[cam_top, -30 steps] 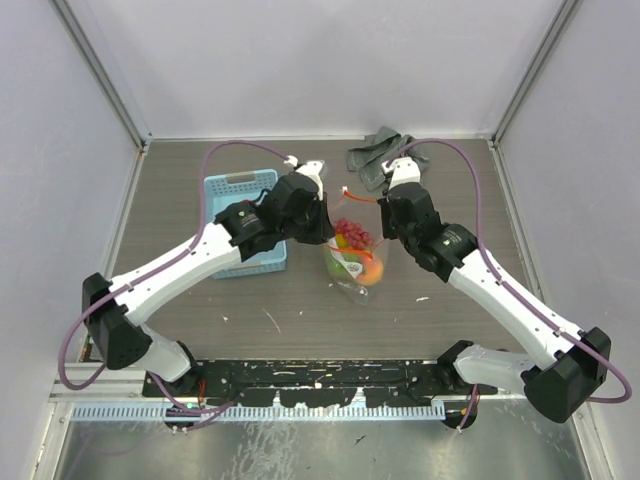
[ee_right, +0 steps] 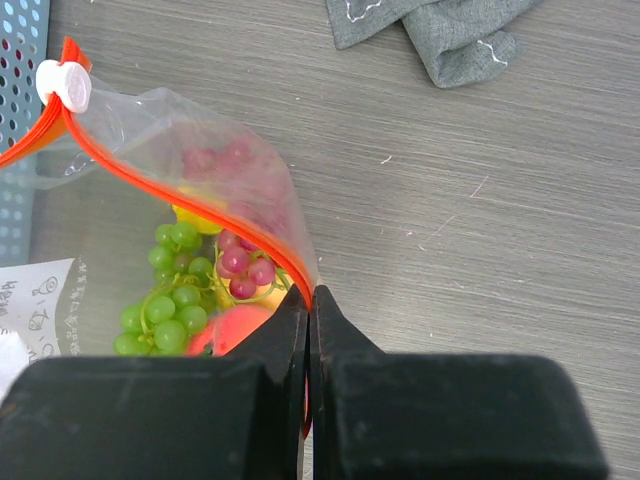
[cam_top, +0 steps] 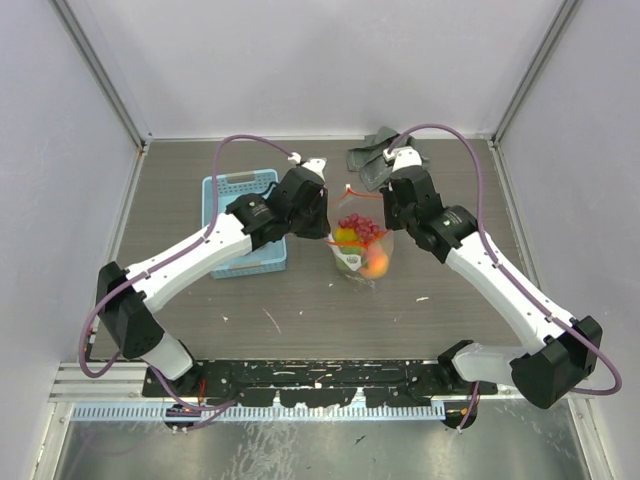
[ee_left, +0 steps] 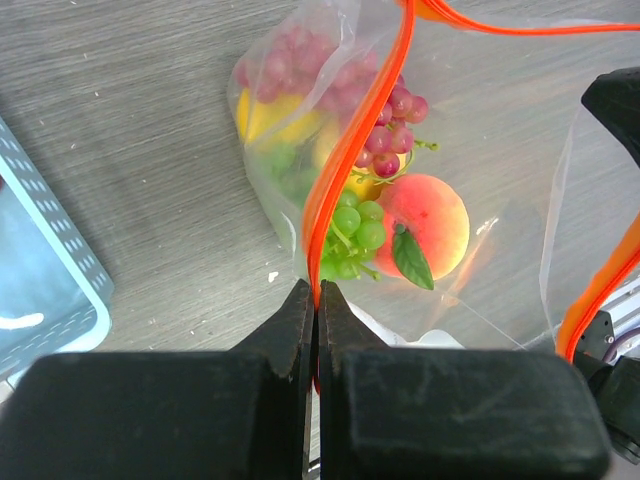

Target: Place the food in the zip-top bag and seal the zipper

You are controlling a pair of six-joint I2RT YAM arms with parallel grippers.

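The clear zip bag (cam_top: 360,270) with orange zipper hangs between my grippers, holding red grapes (ee_left: 390,140), green grapes (ee_right: 180,320), yellow fruit and a peach (ee_left: 440,230) with a leaf. My left gripper is shut on the bag's orange zipper edge, on the bag's left. My right gripper is shut on the zipper edge at the other side. The white slider (ee_right: 62,85) sits at one end of the zipper in the right wrist view.
A blue basket (cam_top: 245,265) stands left of the bag, partly under my left arm. A grey cloth (cam_top: 370,160) lies at the back. The table right of the bag is clear.
Compared with a second ago, my right gripper has moved slightly toward the back and the bag has shifted a little right, its mouth held between both grippers.
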